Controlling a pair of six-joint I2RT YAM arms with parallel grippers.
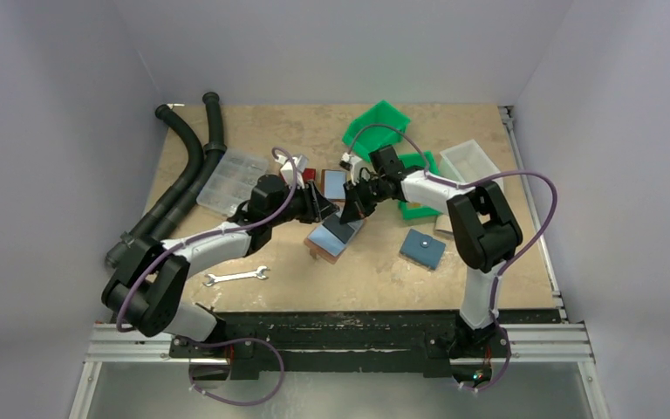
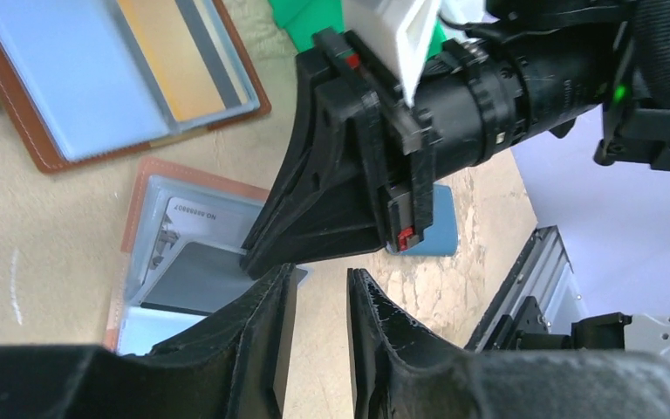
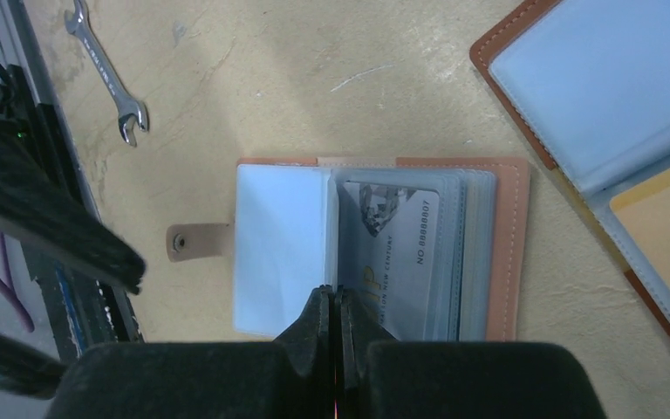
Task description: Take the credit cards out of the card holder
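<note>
An open card holder (image 1: 327, 240) with brown cover and clear sleeves lies flat on the table. A white numbered card (image 3: 397, 262) shows inside a sleeve in the right wrist view. My right gripper is shut, its tips at the folded sleeve edge beside that card. My left gripper stands part open just above the holder, nothing between its fingers, facing the right gripper. A second open holder (image 2: 87, 78) with blue and yellow sleeves lies behind.
A closed blue holder (image 1: 421, 249) lies front right, a wrench (image 1: 235, 276) front left. Green bins (image 1: 375, 118), a white bin (image 1: 469, 161), a clear tray (image 1: 231, 179) and black pipes (image 1: 174, 192) surround the work area.
</note>
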